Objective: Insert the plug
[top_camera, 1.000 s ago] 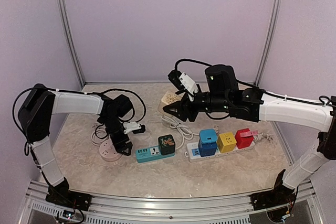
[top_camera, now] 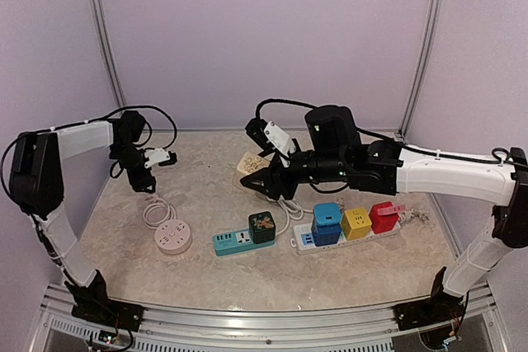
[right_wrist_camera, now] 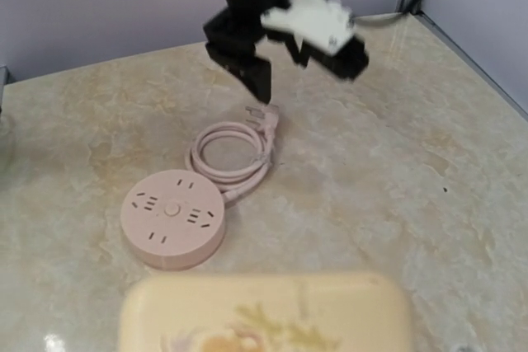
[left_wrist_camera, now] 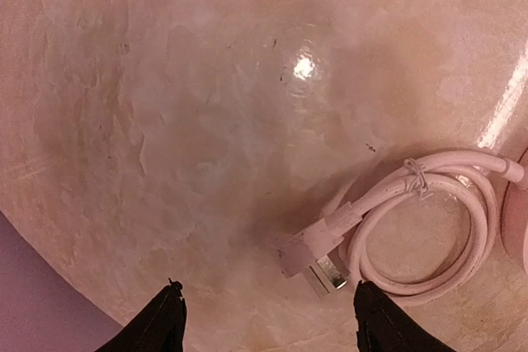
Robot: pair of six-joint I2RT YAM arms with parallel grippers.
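The pale pink plug (left_wrist_camera: pixel 307 251) lies on the table with its metal prongs showing, at the end of a coiled pink cord (left_wrist_camera: pixel 472 263). Above it, my left gripper is open, its fingers on either side and apart from the plug. The cord runs to a round pink power strip (top_camera: pixel 173 237), whose slotted top (right_wrist_camera: pixel 172 210) faces up. Held up over the middle of the table is a cream block with a printed face (top_camera: pixel 252 164), with my right gripper (top_camera: pixel 266 180) shut on it. That block (right_wrist_camera: pixel 264 315) fills the bottom of the right wrist view, where the fingers are hidden.
A teal power strip (top_camera: pixel 227 244) bears a dark patterned cube (top_camera: pixel 261 227) at front centre. To its right, a white strip (top_camera: pixel 302 238) carries blue (top_camera: pixel 327 224), yellow (top_camera: pixel 356 222) and red (top_camera: pixel 384 217) cubes. A white cord (top_camera: pixel 289 213) lies behind. The back-left table is bare.
My left gripper has moved back and left, from beside the round pink strip to over its plug. The right gripper has shifted slightly left with the cream block.
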